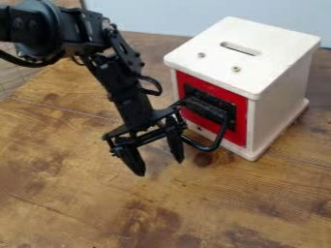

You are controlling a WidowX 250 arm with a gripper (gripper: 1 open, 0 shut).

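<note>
My black gripper (155, 155) hangs low over the wooden table at the centre, fingers spread open and pointing down, nothing between them. To its right and behind stands a white wooden box (278, 97) with a slot and two small round fittings on its top. Its front has a red panel (237, 134) with a black part (214, 102) on it, partly hidden by a black cable or hose that loops by the gripper.
Bare wooden table (91, 213) fills the foreground and left, with free room there. A pale wall runs along the back.
</note>
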